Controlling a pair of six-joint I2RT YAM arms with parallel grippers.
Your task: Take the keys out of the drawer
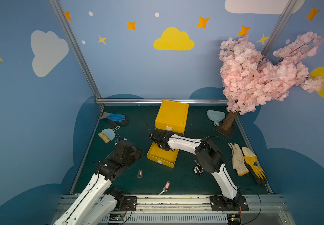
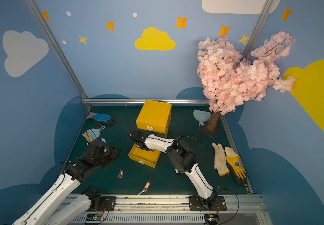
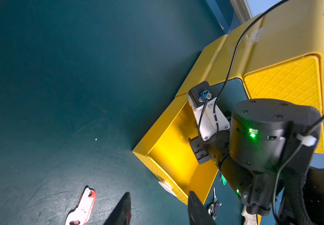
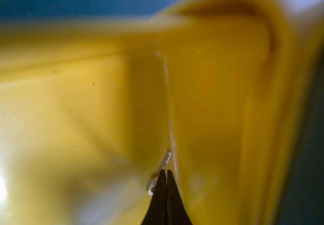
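A yellow drawer point(image 1: 161, 162) stands pulled out from the yellow box point(image 1: 171, 114). In the right wrist view, a small metal key point(image 4: 164, 160) lies in an inner corner of the drawer, partly hidden by the fingertips of my right gripper. Those fingers are together; no gap shows, and the key appears behind or beside them. Keys with a red tag point(image 3: 88, 202) rest on the floor left of the drawer. My left gripper hangs over the floor left of the drawer, fingers apart and empty. More red-tagged keys point(image 1: 165, 187) lie near the front edge.
Dark keys point(image 1: 198, 168) lie right of the drawer. Gloves point(image 1: 240, 159) are on the right, with a blue dustpan point(image 1: 216, 116) and the blossom tree point(image 1: 229, 121) behind. A brush point(image 1: 107, 135) and blue glove point(image 1: 115, 118) sit at the left. Floor with red-tagged keys on it lies before the drawer.
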